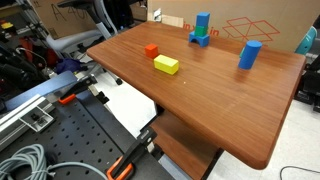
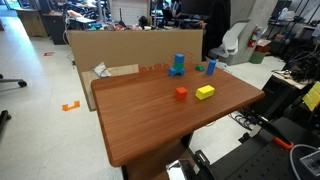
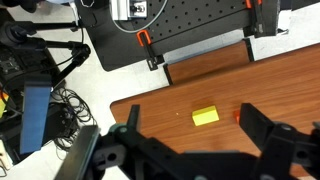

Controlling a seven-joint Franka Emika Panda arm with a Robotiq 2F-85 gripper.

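A yellow block [image 1: 166, 64] lies on the wooden table, and a smaller red block [image 1: 151, 50] is close beside it. Towards the far edge stands a blue and green stack [image 1: 202, 27] on a blue base. A blue cup-like cylinder [image 1: 250, 54] is upright and apart from the rest. From above, the wrist view shows the yellow block [image 3: 205, 115] and part of the red block [image 3: 238, 115]. My gripper is open high over the table, its dark fingers spread wide, with nothing held between them. Neither exterior view clearly shows the gripper.
A cardboard panel [image 2: 135, 49] stands behind the table. The wooden tabletop [image 1: 225, 95] has wide bare areas around the blocks. A black rail base [image 1: 75, 135] with orange-marked clamps runs alongside, separated from the table by a gap.
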